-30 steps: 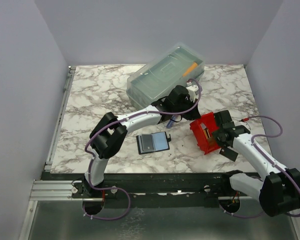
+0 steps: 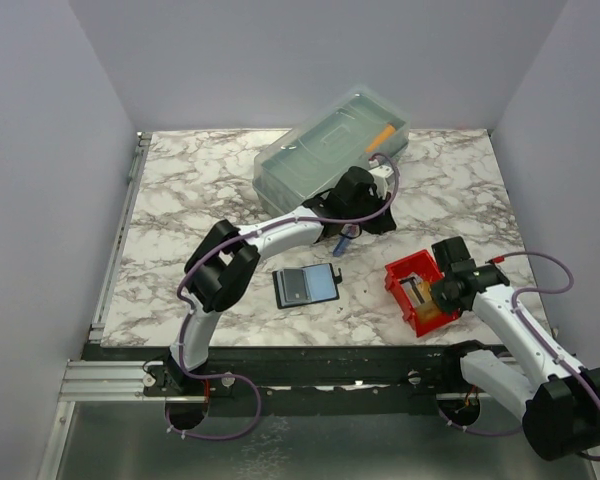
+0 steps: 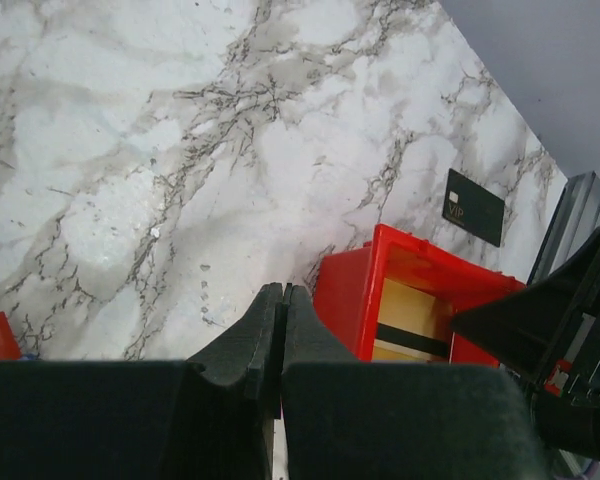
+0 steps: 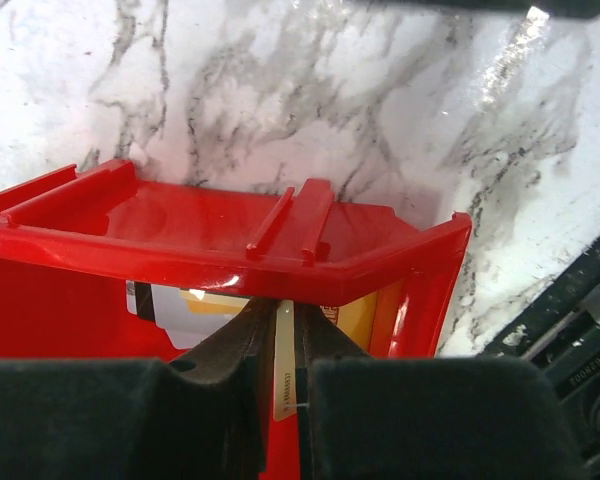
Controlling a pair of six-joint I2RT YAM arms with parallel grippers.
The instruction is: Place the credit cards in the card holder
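Note:
My right gripper reaches into a red box (image 2: 401,297) at the right of the table. It is shut on a pale yellow card (image 4: 285,385), seen edge-on between its fingers. Other cards (image 4: 185,312) lie in the box, partly covered by its rim. A black VIP card (image 3: 473,207) rests flat on the marble outside the box. The left gripper is shut, nothing showing between its fingers, up and left of the box in the top view. Open and flat at mid-table is the card holder (image 2: 307,285), with a grey half and a light blue half.
A large clear bin (image 2: 330,140) stands at the back, behind the left gripper. Close below that gripper lies a small blue item (image 2: 341,245). The left side of the marble table (image 2: 170,240) is bare.
The red box has shifted toward the front edge and slightly right, away from my left gripper. My right gripper has moved toward the front with it. The left arm has moved slightly toward the back and down.

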